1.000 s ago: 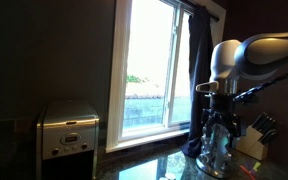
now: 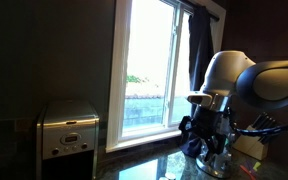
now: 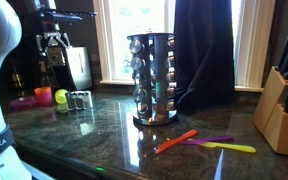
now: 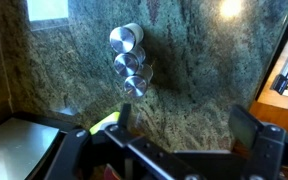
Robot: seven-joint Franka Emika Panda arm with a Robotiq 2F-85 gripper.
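My gripper is open with nothing between its fingers. It hangs above the counter, near the coffee maker at upper left in exterior view 2. Below it in the wrist view stand small clear jars (image 4: pixel 127 63) with silver lids, in a row. In exterior view 2 the jars (image 3: pixel 79 100) stand together on the dark counter, beside a yellow-green cup (image 3: pixel 61 97). An orange-red cup (image 3: pixel 44 96) and a pink bowl (image 3: pixel 22 102) are left of them. A spice rack (image 3: pixel 156 80) full of jars stands upright in the middle.
A silver coffee maker (image 2: pixel 68 140) stands by the wall. Red (image 3: pixel 176 141), purple and yellow knives lie on the counter (image 3: pixel 114 150) in front of the rack. A wooden knife block (image 3: pixel 284 120) is at the right. Counter between jars and rack is clear.
In exterior view 1 the arm has swung left and the gripper has tilted, now covering part of the rack. No objects have visibly moved.
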